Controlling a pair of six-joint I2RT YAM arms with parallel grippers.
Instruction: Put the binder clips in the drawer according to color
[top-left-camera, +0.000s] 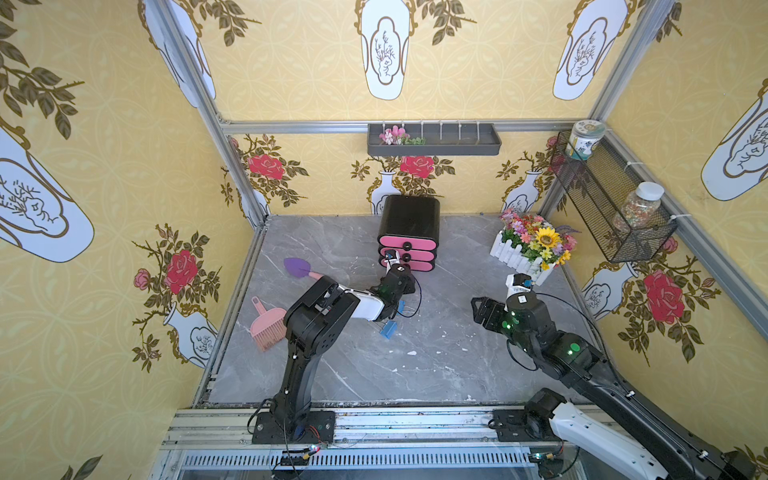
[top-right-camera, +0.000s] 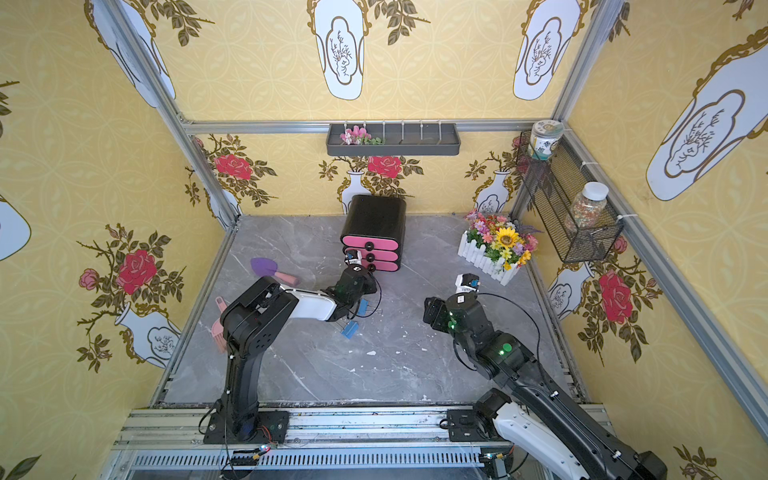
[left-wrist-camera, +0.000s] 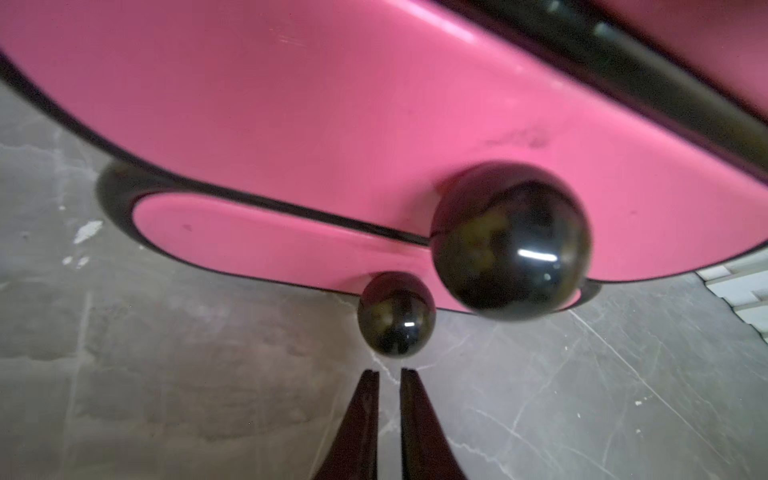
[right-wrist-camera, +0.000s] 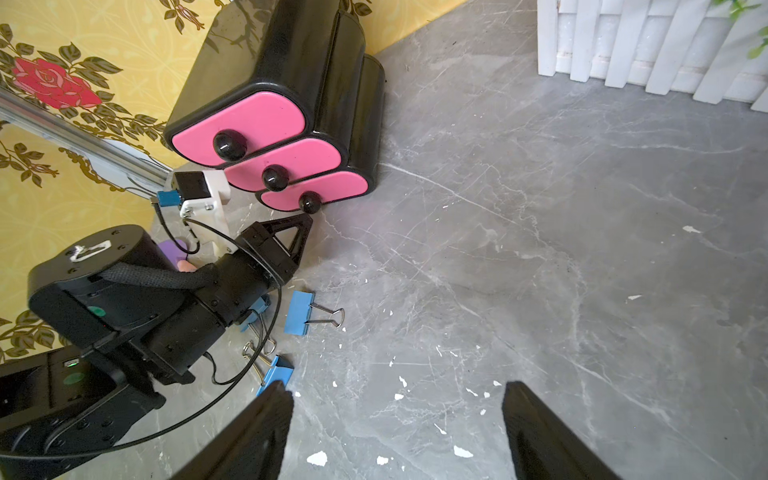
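Observation:
A black drawer unit (top-left-camera: 409, 216) with three pink fronts and black knobs stands at the back. In the left wrist view my left gripper is at the lowest knob (left-wrist-camera: 397, 316), its fingers nearly together; nothing clearly shows between them. Blue binder clips (right-wrist-camera: 299, 313) lie on the table below my left arm, one (right-wrist-camera: 276, 373) nearer the front, another partly hidden by the arm. My right gripper stands open over the right side of the table, facing the clips and drawers.
A flower box (top-left-camera: 520, 256) stands at the back right, with a wire basket (top-left-camera: 608, 192) on the wall above. A purple shovel (top-left-camera: 297, 267) and pink brush (top-left-camera: 266, 322) lie at the left. The middle right of the table (right-wrist-camera: 560, 240) is clear.

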